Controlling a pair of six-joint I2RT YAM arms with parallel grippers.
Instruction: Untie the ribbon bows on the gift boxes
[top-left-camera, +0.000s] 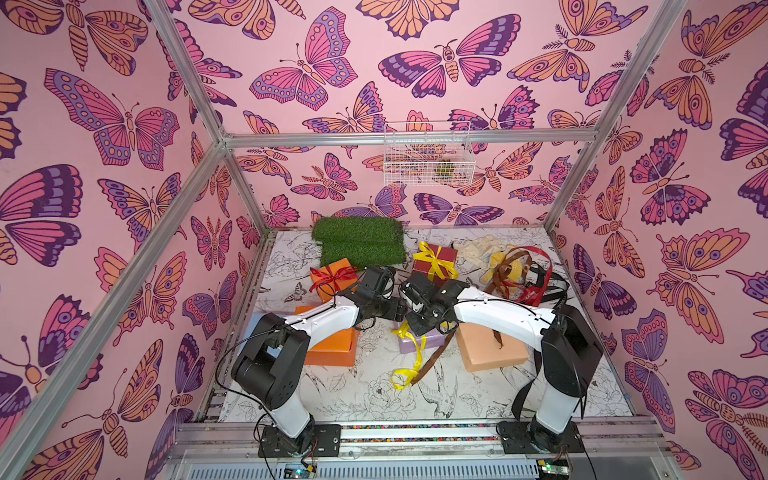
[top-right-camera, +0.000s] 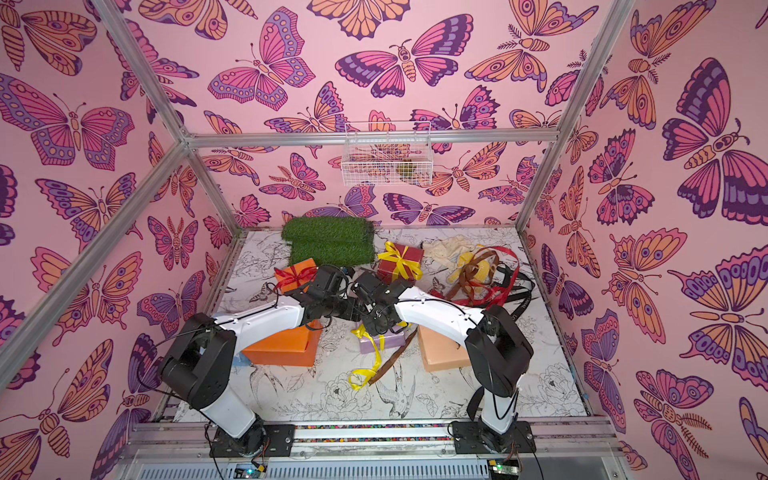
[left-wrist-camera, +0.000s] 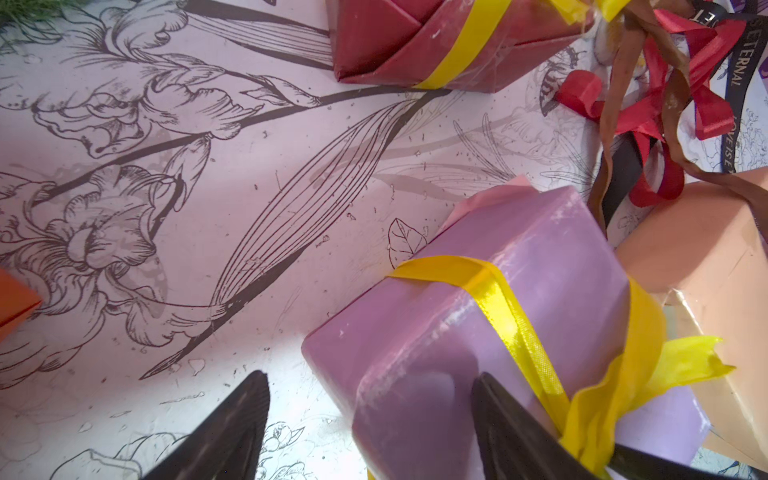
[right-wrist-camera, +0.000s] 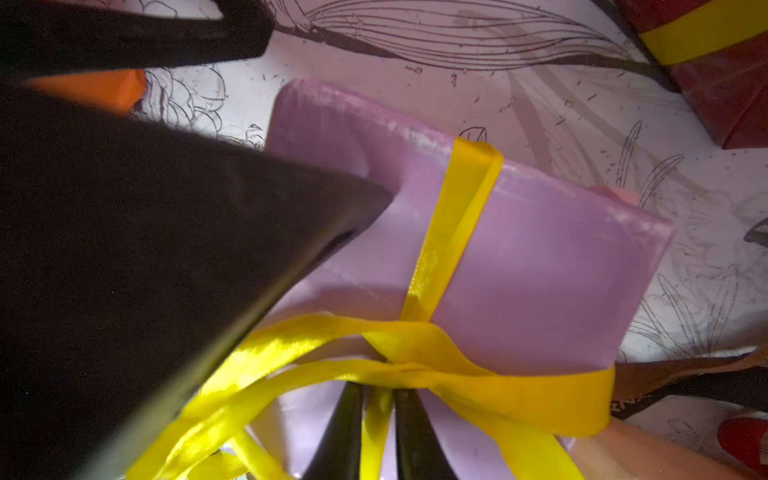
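A lilac box with a yellow ribbon across it lies in the middle. My left gripper is open over its left corner, nothing held. My right gripper is low on the ribbon where its strands cross, its fingers part open with a strand running beneath and between them; a firm hold cannot be told. A red box with a yellow bow stands behind, and an orange box with a red bow at back left.
A peach box lies right of the lilac one, loose ribbons at back right. Grass mats lie at the back left; a larger orange box sits front left.
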